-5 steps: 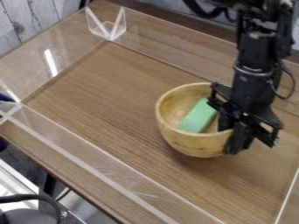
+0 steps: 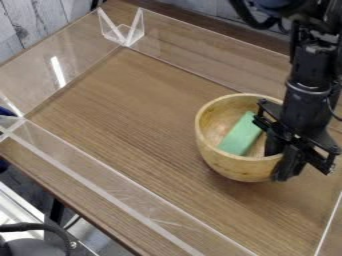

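Note:
A tan round bowl [image 2: 214, 140] sits on the right part of the wooden table, with a green rectangular object [image 2: 242, 133] inside it, leaning along its inside. My black gripper [image 2: 281, 160] is at the bowl's right side, shut on its rim, with the arm reaching down from the upper right. The fingertips are dark and partly hard to make out against each other.
The left and middle of the table are clear. Clear panels run along the table's edges, with a whitish V shape [image 2: 122, 30] at the back corner. A dark cable-like part [image 2: 34, 230] shows at the lower left, off the table.
The gripper and bowl have moved to the right since a second ago. The green object still rides inside the bowl.

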